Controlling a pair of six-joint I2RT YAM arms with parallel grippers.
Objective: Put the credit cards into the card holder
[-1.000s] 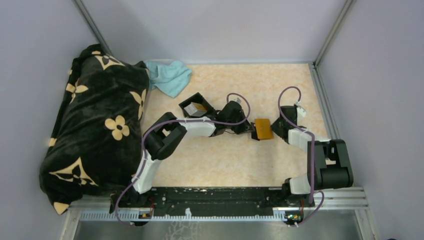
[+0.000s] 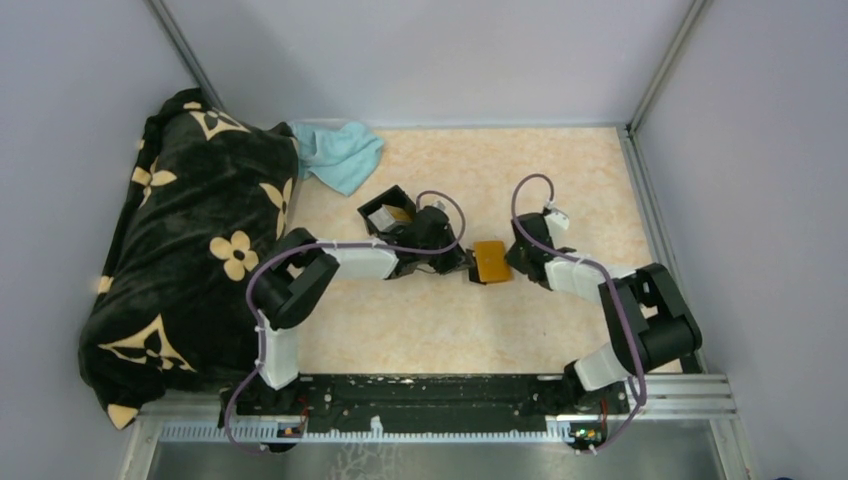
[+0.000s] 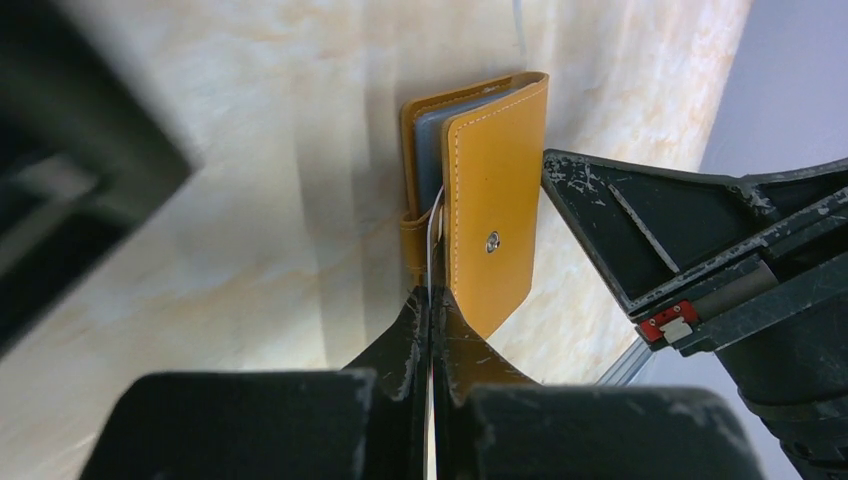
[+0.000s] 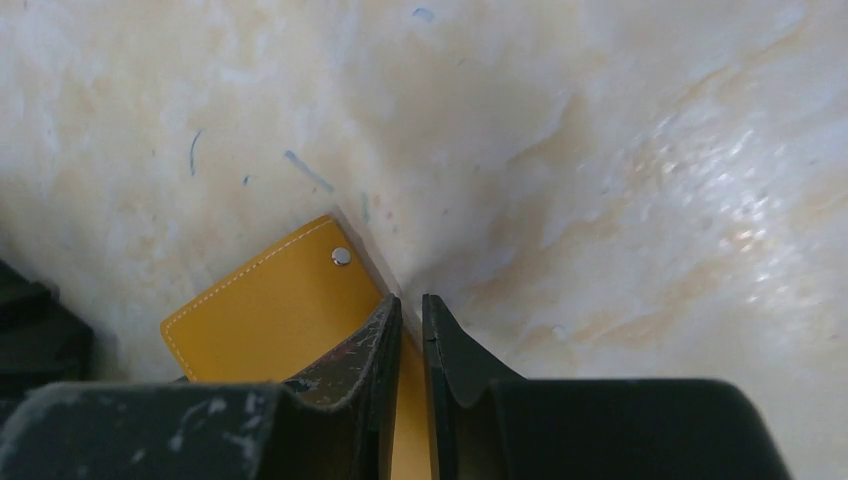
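The mustard card holder [image 2: 492, 262] is between the two arms near the middle of the table. My right gripper is shut on its right edge, with the orange leather showing between the fingers. In the left wrist view the holder [image 3: 500, 200] appears with its slightly parted side facing my left gripper. A thin card [image 3: 434, 235], seen nearly edge-on as a pale line, runs from between the shut left fingers up into that opening. From above, a dark strip of the card [image 2: 475, 272] shows beside the holder. How deep it sits inside is hidden.
An open black box [image 2: 370, 209] stands left of the middle, partly behind the left arm, with pale and yellow items inside. A light blue cloth [image 2: 342, 156] lies at the back left. A dark flowered blanket [image 2: 190, 270] covers the left side. The front table is clear.
Both arms have moved left together, carrying the holder and the card with them. Both grippers keep their hold.
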